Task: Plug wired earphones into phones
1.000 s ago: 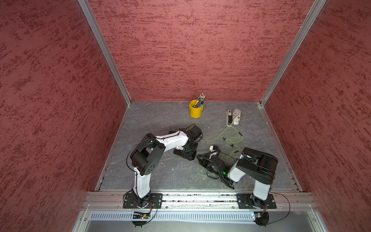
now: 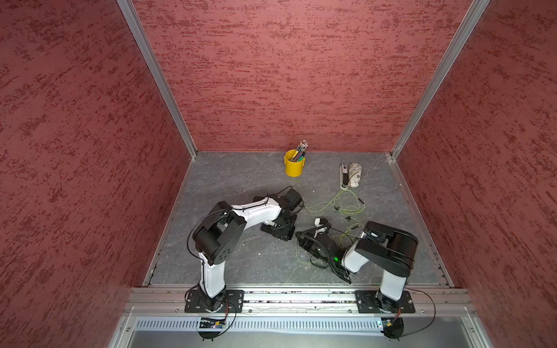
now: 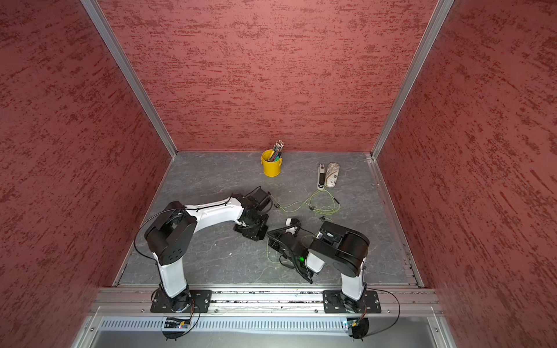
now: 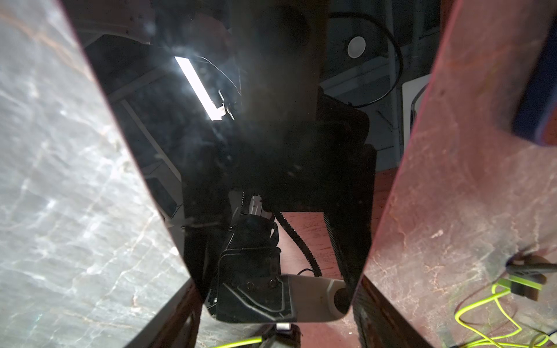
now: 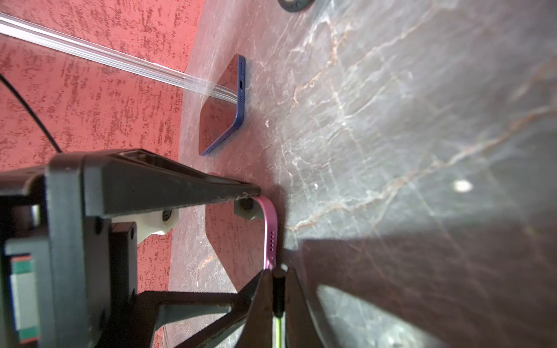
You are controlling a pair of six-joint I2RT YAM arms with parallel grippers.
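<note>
A dark-screened phone (image 4: 278, 168) with a pink edge fills the left wrist view. My left gripper is shut on it, one finger (image 4: 180, 316) along each side. In the right wrist view, the black earphone plug (image 5: 279, 293) on a green cable (image 5: 278, 331) sits between the fingers of my right gripper, shut on it. The plug's tip is right at the phone's pink end (image 5: 270, 237); whether it has entered the port cannot be told. Another phone (image 5: 238, 92), blue-edged, lies on the table past the held one.
Behind the arms stand a yellow bucket (image 2: 294, 168) of pens, a grey-white device (image 2: 344, 175) and a patterned case (image 2: 355, 174). A coiled green cable (image 2: 348, 203) lies in front of them. Table at the far left is clear.
The left arm has shifted very slightly. The right arm looks unmoved, and both grippers stay shut.
</note>
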